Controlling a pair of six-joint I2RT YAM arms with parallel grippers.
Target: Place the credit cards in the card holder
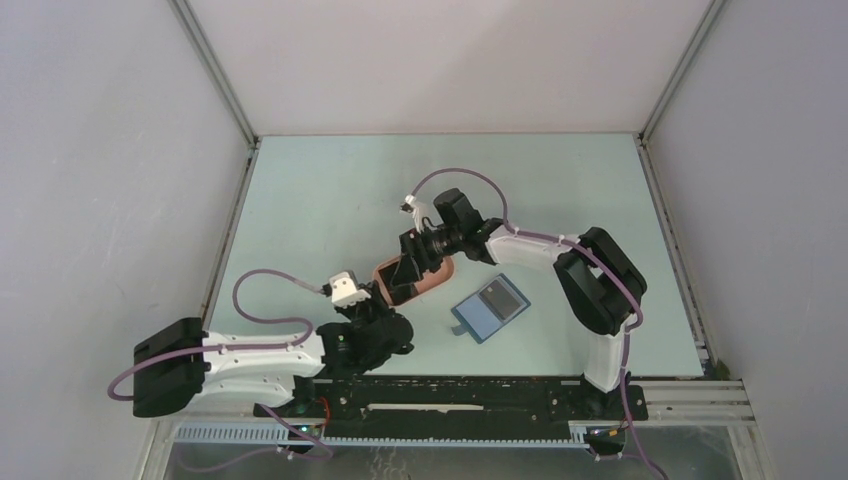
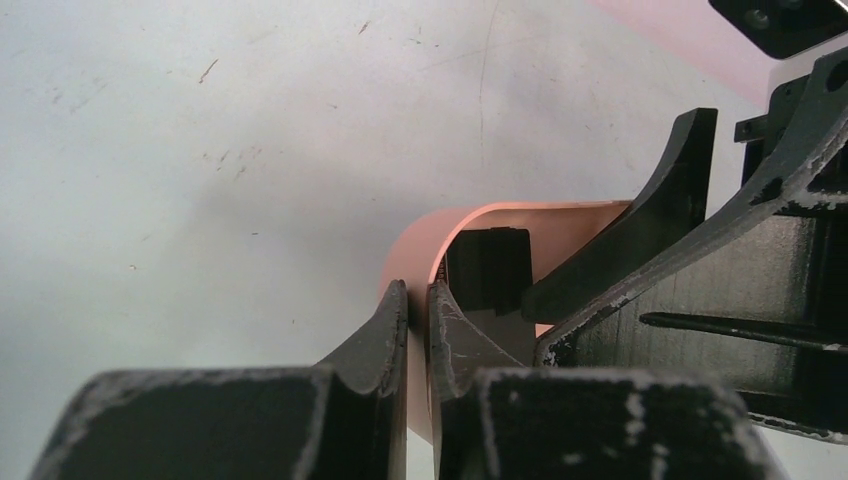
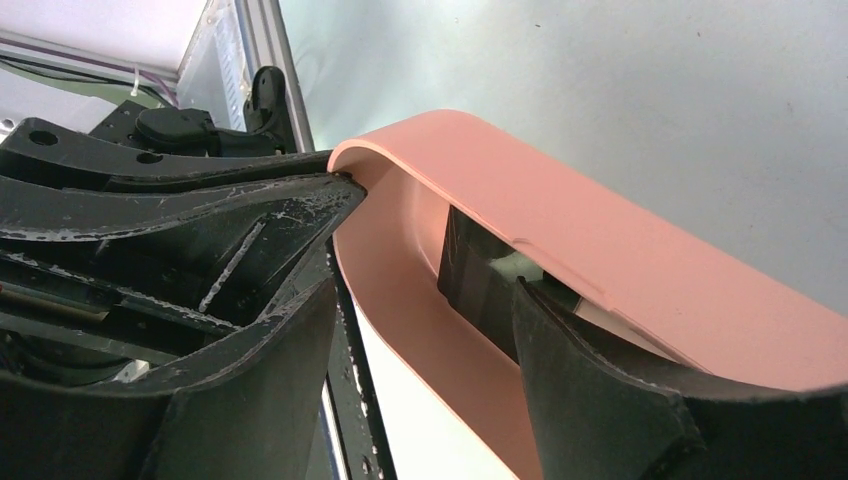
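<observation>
A pink card holder [image 1: 436, 278] lies near the table's middle with dark contents [image 1: 398, 288], seen inside it as one black card-like piece [image 2: 488, 262] in the left wrist view. My left gripper is shut on the holder's curved end wall. My right gripper reaches over the holder from the upper right in the top view; in the right wrist view its fingertips are apart over the opening, by the dark piece inside. Whether anything is between them is unclear.
A blue tray-like item [image 1: 480, 315] with a grey panel lies to the right, nearer the front edge. The back and far left of the table [image 1: 320, 190] are clear. Both arms crowd the area round the holder.
</observation>
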